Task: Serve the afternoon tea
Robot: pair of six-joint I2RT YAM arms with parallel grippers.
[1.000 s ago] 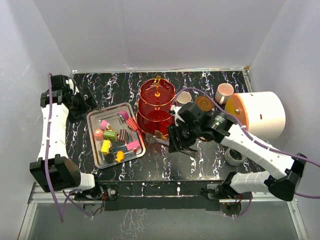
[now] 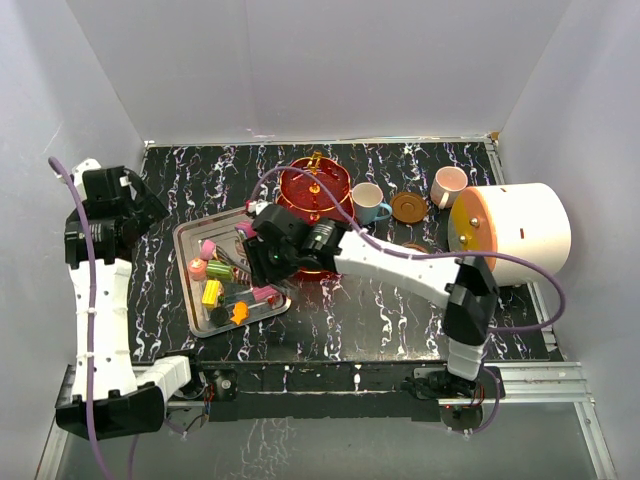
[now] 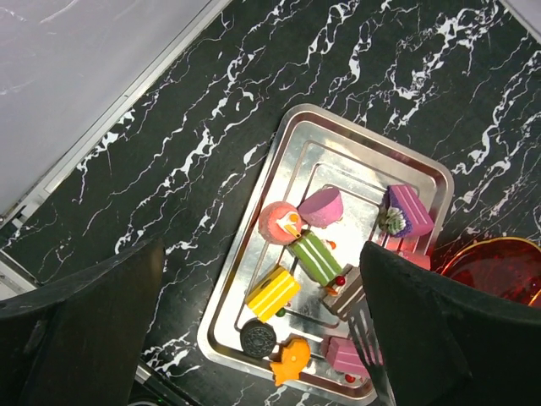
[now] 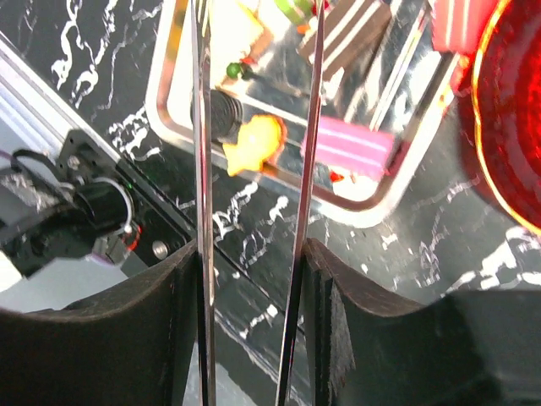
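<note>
Small toy cakes lie on a silver tray (image 2: pixel 182 270), among them a green roll (image 3: pixel 315 258), a yellow cake (image 3: pixel 272 293), a brown cake (image 4: pixel 345 38), a pink cake (image 4: pixel 347 148) and a purple wedge (image 3: pixel 410 210). My right gripper (image 2: pixel 255 262) is over the tray's right side, its fingers spread part way around metal tongs (image 4: pixel 205 211). The tong arms stand apart above the cakes; nothing is visibly pinched between them. At the far left, my left gripper hangs open and empty. A red tiered stand (image 2: pixel 318 180) is partly hidden behind the right arm.
Behind the right arm are a blue-handled mug (image 2: pixel 368 200), a brown coaster (image 2: pixel 408 207) and a pink mug (image 2: pixel 448 185). A large white drum (image 2: pixel 530 230) fills the right side. Bare counter (image 2: pixel 330 325) shows in front of the stand.
My right arm has swung left with the tongs, from in front of the stand to over the tray. The left arm has shifted slightly at the left side.
</note>
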